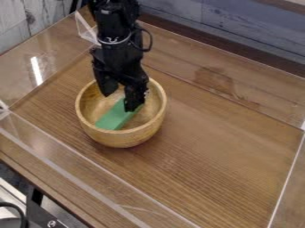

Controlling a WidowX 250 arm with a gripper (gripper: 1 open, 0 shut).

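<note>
A round tan bowl (119, 137) stands on the wooden table, left of centre. A flat green object (114, 118) lies inside it, partly covered by the black gripper (120, 96). The gripper reaches down from the top over the bowl, its fingers open above and around the green object's upper part. Whether the fingertips touch it I cannot tell.
The wooden table (220, 151) is clear to the right and in front. A transparent object at the upper left is hard to make out. A blue-grey wall runs behind, and cables hang at the bottom left corner.
</note>
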